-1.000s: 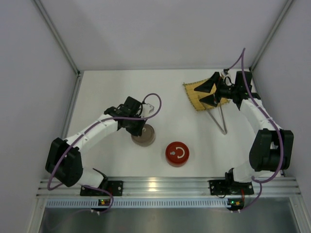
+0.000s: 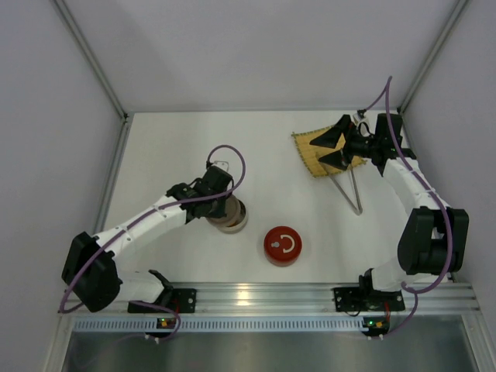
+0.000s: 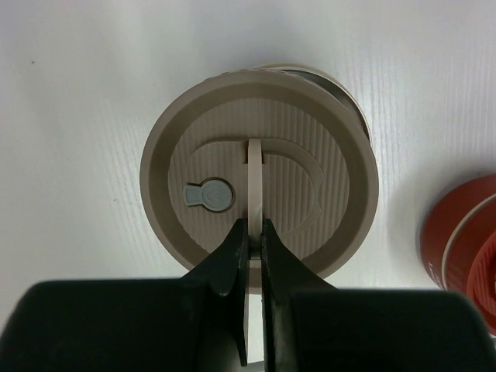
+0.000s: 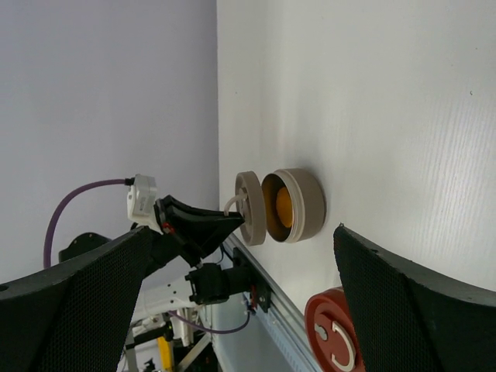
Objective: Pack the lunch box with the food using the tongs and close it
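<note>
My left gripper is shut on the raised handle of a round taupe lid [image 3: 221,120]. In the right wrist view that lid [image 4: 250,208] is clear of the taupe bowl [image 4: 308,203], and an orange item [image 4: 284,207] shows inside the bowl. From above, the lid still hides most of the bowl [image 2: 237,226], leaving only its right side uncovered. A red lidded container [image 2: 283,246] stands to the bowl's right. Over the woven yellow mat [image 2: 311,157] at the far right, my right gripper [image 2: 319,150] hangs open and empty.
One V-shaped metal utensil juts from the mat's front edge, its two bars joined at the front end. The table [image 2: 178,139] is otherwise bare at the back left and between the bowl and the mat. A metal rail [image 2: 263,293] runs along the front.
The left gripper has moved left with the taupe lid, lifting it off the bowl and exposing the bowl's right side. The right arm, mat and red container have not moved.
</note>
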